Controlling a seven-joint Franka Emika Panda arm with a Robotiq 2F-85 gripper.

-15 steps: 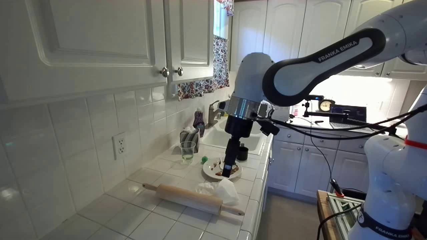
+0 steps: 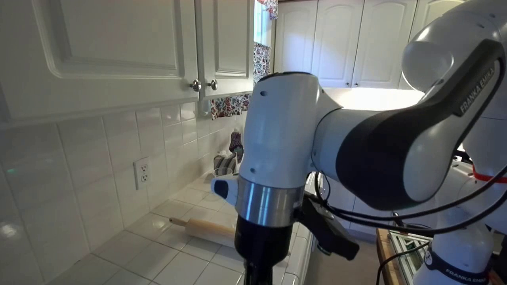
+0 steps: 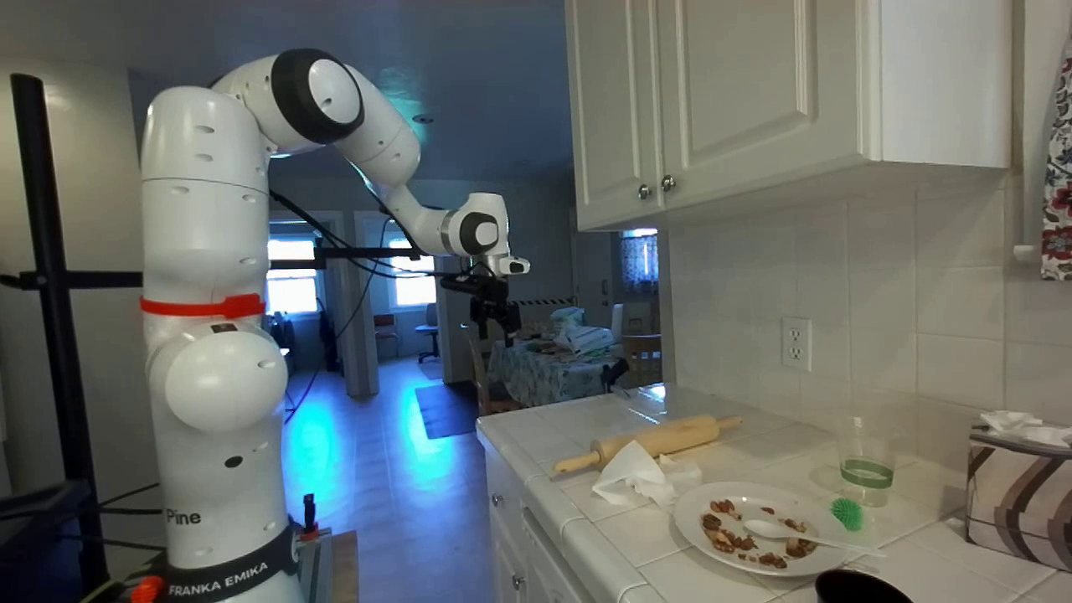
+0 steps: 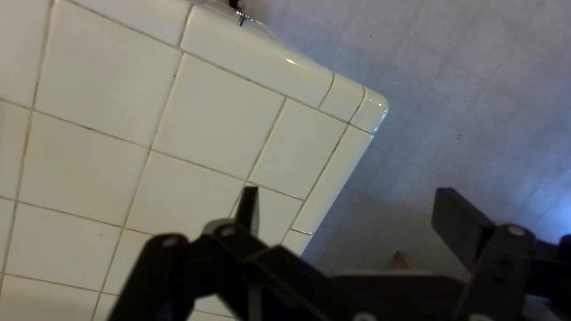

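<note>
My gripper stands open, its dark fingers wide apart and nothing between them. In the wrist view it hangs over the counter's rounded corner, part above white tile and part above the floor. The second exterior view shows it high, left of the counter. A wooden rolling pin [image 3: 668, 440] lies on the tiles, with a crumpled white tissue [image 3: 636, 474] beside it. A white plate [image 3: 693, 526] holds brown nut-like pieces and a white spoon [image 3: 804, 533]. Close to the plate are a green spiky ball [image 3: 847, 513] and a clear cup [image 3: 866, 464]. The arm hides the plate in the first exterior view.
A striped tissue box [image 3: 1020, 492] stands by the wall, and a black cup [image 3: 859, 586] sits near the front edge. Cabinets [image 3: 744, 90] overhang the counter. Bare counter tiles [image 2: 142, 251] lie at the end beyond the rolling pin.
The arm has swung toward the first exterior camera, away from above the plate and past the rolling pin to the counter's end. The rolling pin appears unmoved.
</note>
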